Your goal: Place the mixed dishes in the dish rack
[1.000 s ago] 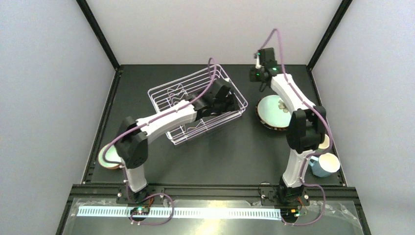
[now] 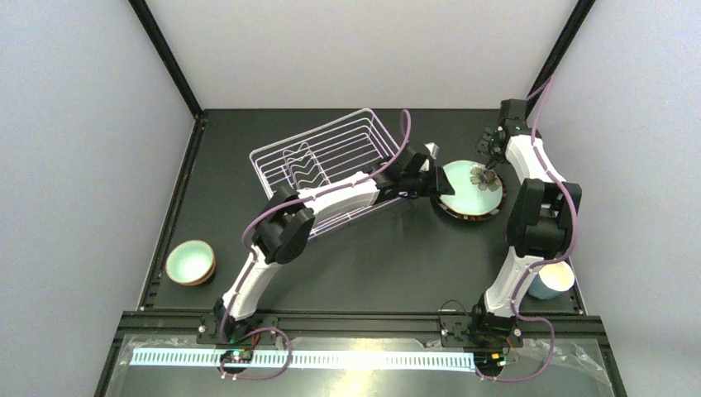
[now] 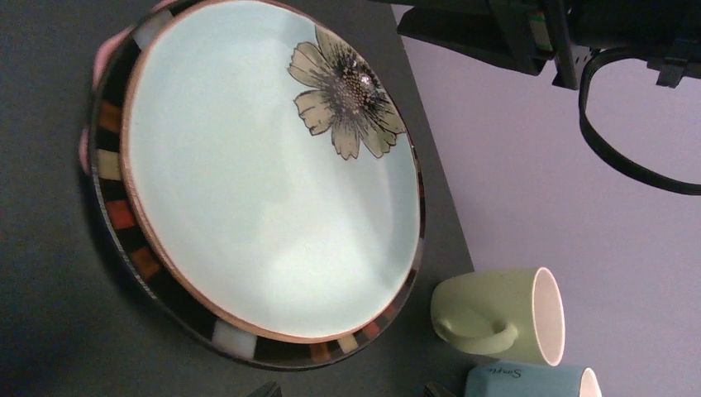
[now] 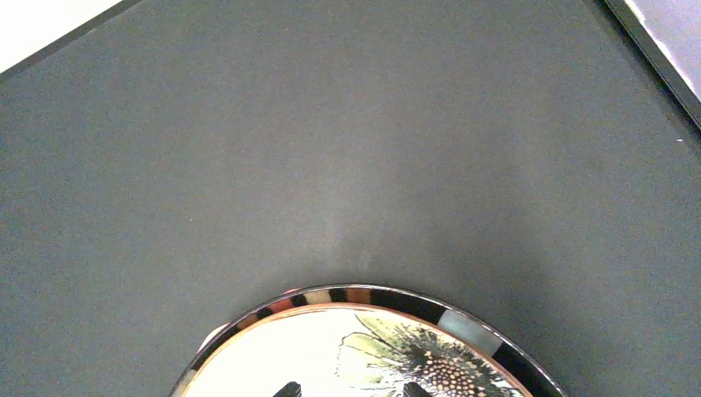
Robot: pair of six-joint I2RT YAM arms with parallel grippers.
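Note:
A pale mint plate with a flower print point(image 2: 471, 187) lies on a larger dark plate with a patterned rim point(image 3: 236, 339). A pink edge point(image 3: 85, 149) peeks out beneath them. At the plates' left rim, my left gripper point(image 2: 449, 184) stands open, its fingertips apart at the bottom of its wrist view. Beyond the upper right of the stack is my right gripper point(image 2: 488, 147), whose separated fingertips appear over the flower plate point(image 4: 273, 356) in its wrist view; nothing is between them. The white wire dish rack point(image 2: 285, 152) looks empty, though my left arm covers part of it.
Stacked bowls point(image 2: 190, 263) sit at the far left. A blue mug point(image 2: 549, 281) stands at the right, partly behind my right arm; a green mug point(image 3: 488, 314) is beside it. The front middle of the table is clear.
My left gripper has moved right, from over the rack to the plates' left rim. The right one has swung right and toward the plates' far right side. The plates have stayed put.

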